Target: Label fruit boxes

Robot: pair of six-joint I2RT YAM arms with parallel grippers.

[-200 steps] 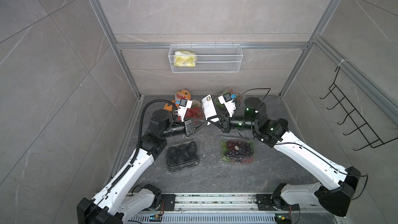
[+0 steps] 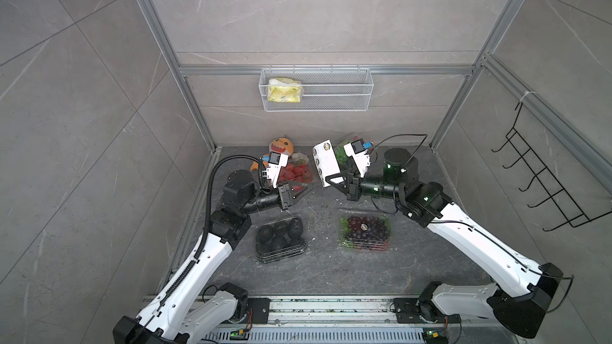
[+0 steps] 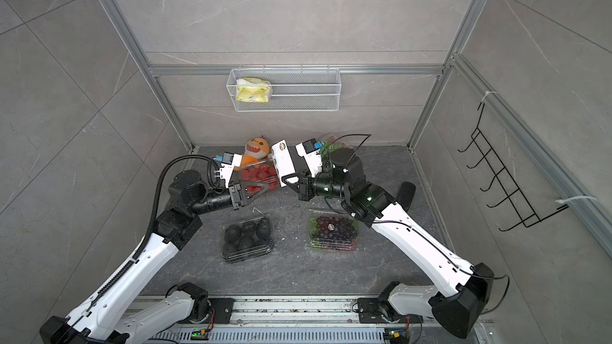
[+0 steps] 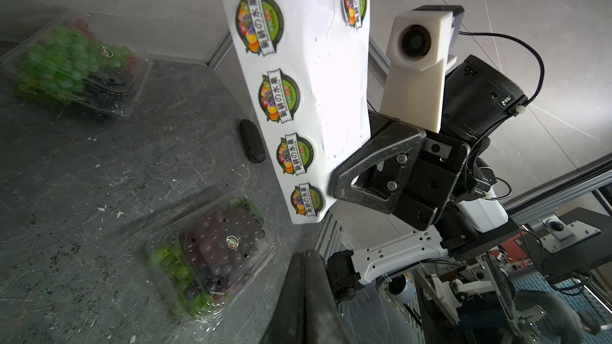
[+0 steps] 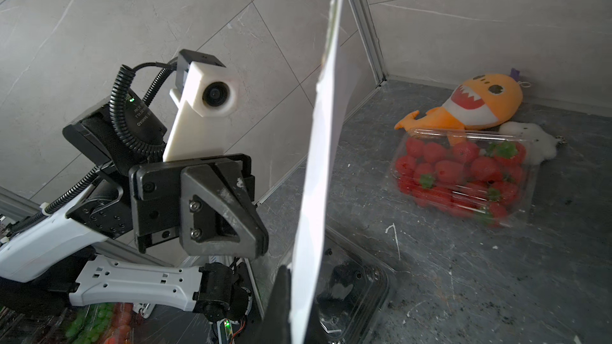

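A white label sheet (image 4: pixel 331 57) with several round fruit stickers stands upright, its lower part held in my shut right gripper (image 2: pixel 327 180). In the left wrist view one sticker shows on its right side, with bare patches below. My left gripper is shut with nothing between its fingers, and the sheet stands clear of them. Between the arms on the table, a grape box (image 2: pixel 364 229) carries a round label. The dark fruit box (image 2: pixel 280 238) sits left of it. The strawberry box (image 5: pixel 462 175) shows no label. A green grape box (image 4: pixel 76 67) at the back bears one.
An orange shark toy (image 5: pixel 478 102) lies behind the strawberries. A black oblong object (image 3: pixel 405 195) rests toward the right. The white wire basket (image 2: pixel 338 92) on the back wall holds a yellow packet. Bare table lies in front of the boxes.
My left arm has shifted a little left and my right arm a little right, so the fingertips are farther apart. The sheet has moved right and upward with the right gripper.
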